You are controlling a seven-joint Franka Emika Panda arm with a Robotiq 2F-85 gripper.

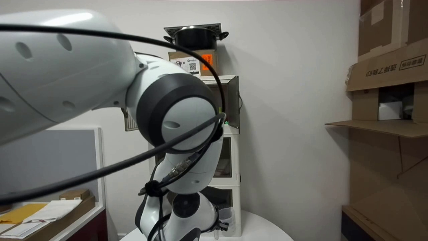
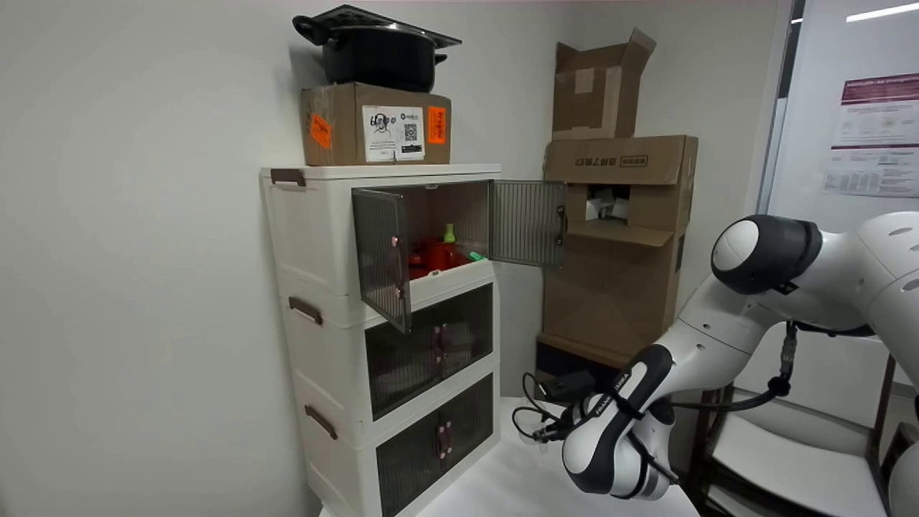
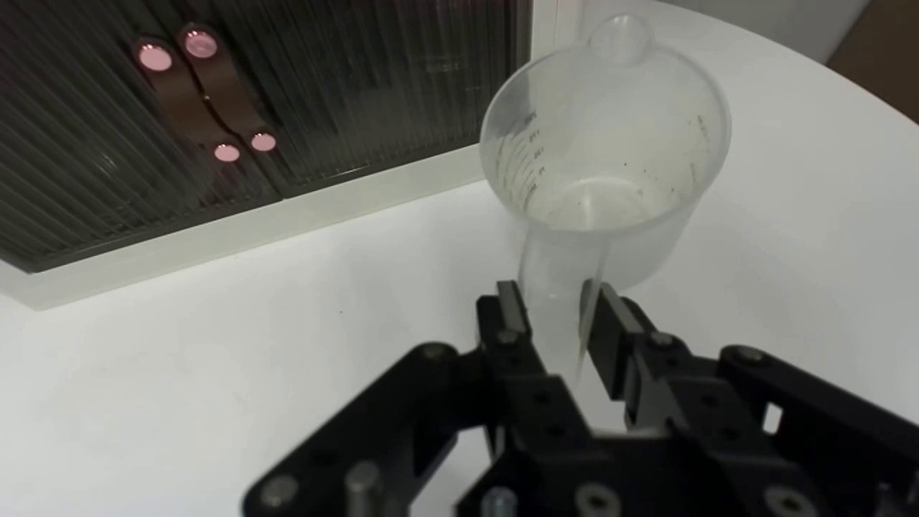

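Observation:
A translucent measuring cup (image 3: 616, 207) with printed scale marks appears upright at the white table, close in front of the cabinet's lowest doors. Whether its base touches the surface, I cannot tell. My gripper is shut on the cup's handle (image 3: 564, 271), which runs down between the two black fingers. The cup looks empty apart from a few dark specks. In exterior view 1 the same cup (image 1: 228, 217) shows just right of the gripper, low by the cabinet. The arm hides most of that area in exterior view 2.
The white stacked cabinet (image 2: 297, 228) has its top doors open, with red and green items (image 2: 439, 254) inside. Its lower doors (image 3: 379, 77) are closed. A carton (image 2: 344, 129) and black pot (image 2: 383, 56) sit on top. Bare table (image 3: 258, 370) lies left of the cup.

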